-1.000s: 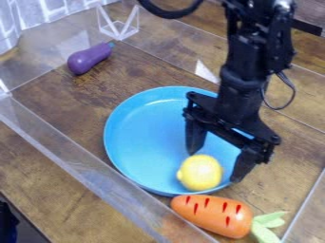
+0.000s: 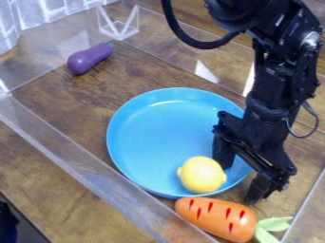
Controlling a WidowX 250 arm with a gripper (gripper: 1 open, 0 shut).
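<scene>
My black gripper (image 2: 244, 166) hangs open over the right side of a blue plate (image 2: 152, 128), its fingers low beside a yellow lemon (image 2: 200, 175) with nothing held. The lemon rests on the lower right part of the plate. An orange toy carrot (image 2: 219, 217) with red stripes and green leaves lies just below the plate, under the gripper.
A purple eggplant (image 2: 89, 57) lies at the upper left of the wooden surface (image 2: 76, 104). Clear plastic walls border the workspace along the left, the back and the lower right. The area left of the plate is free.
The gripper has moved slightly right, still beside the lemon at the plate's right edge. The objects appear essentially unmoved.
</scene>
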